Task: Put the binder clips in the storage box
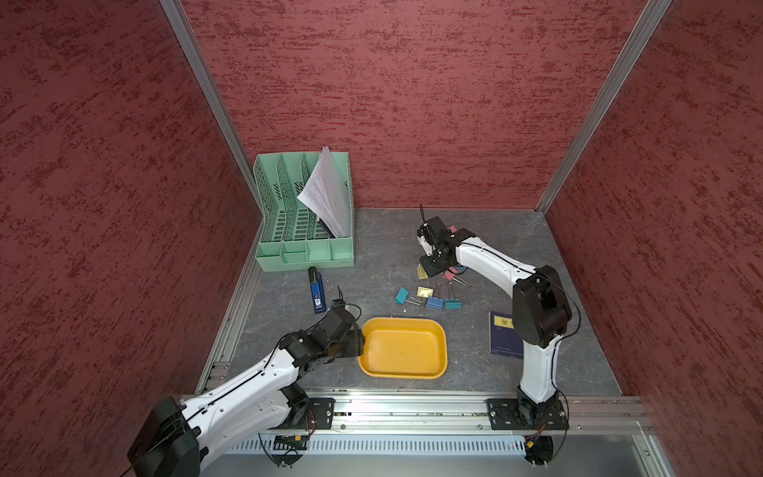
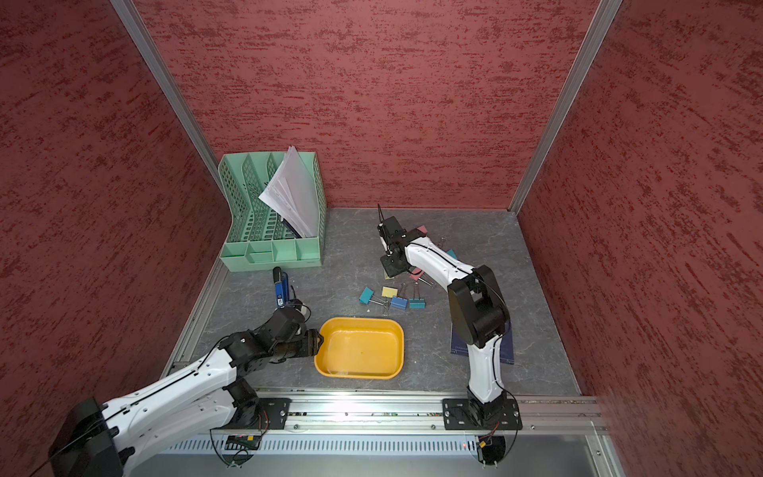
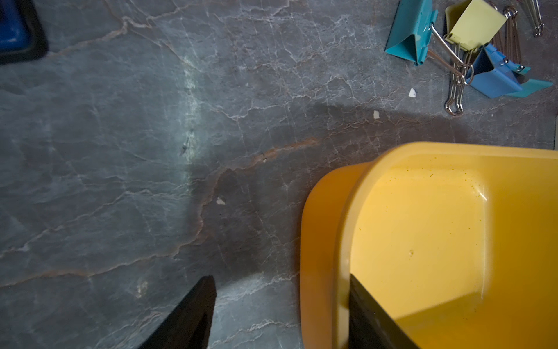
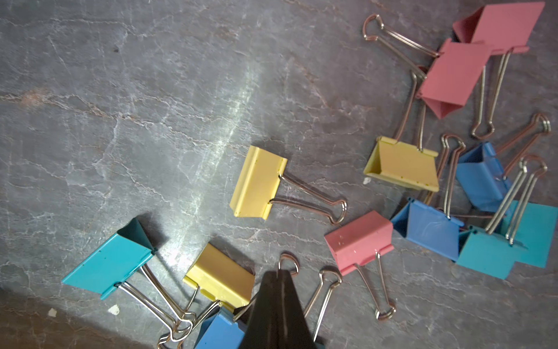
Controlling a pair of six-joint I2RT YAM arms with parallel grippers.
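My right gripper is shut with its fingertips together and nothing between them. Ahead of it, outside the fingers, a yellow binder clip (image 4: 255, 183) lies on the table. Second and third yellow clips show in the right wrist view: one yellow clip (image 4: 223, 276) just left of the fingers, another yellow clip (image 4: 404, 163) to the right. Around them lie a teal clip (image 4: 110, 261), pink clips and blue clips. The yellow storage box (image 3: 343, 232) is empty. My left gripper stands open, the box's left wall between its fingers, nearer the right one.
A green file rack (image 1: 306, 253) holding paper stands at the back left. Before it lies a blue-and-black stapler-like object (image 1: 317, 290). A dark blue book (image 1: 502, 342) sits at the right, partly behind the right arm. Bare table lies between rack and clips.
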